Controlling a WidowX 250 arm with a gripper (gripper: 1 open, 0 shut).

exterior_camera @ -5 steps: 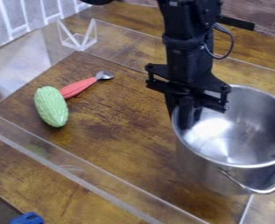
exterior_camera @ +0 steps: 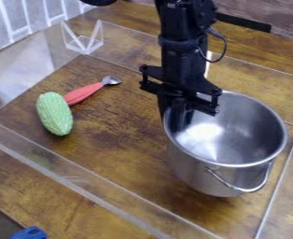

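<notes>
A large steel pot (exterior_camera: 230, 140) with a wire handle fills the right of the camera view. My black gripper (exterior_camera: 180, 107) is at the pot's left rim, its fingers partly hidden by the rim; whether they are closed on it is hard to see. A green corn-like vegetable (exterior_camera: 54, 112) and a red-handled utensil (exterior_camera: 84, 93) lie on the wooden surface at the left.
Clear plastic walls (exterior_camera: 80, 42) edge the work area. The wooden floor (exterior_camera: 99, 159) between the vegetable and the pot is clear. A blue object (exterior_camera: 28, 232) sits at the bottom left corner.
My gripper and the pot have moved leftward together, and slightly away from the camera. The vegetable and utensil have stayed put.
</notes>
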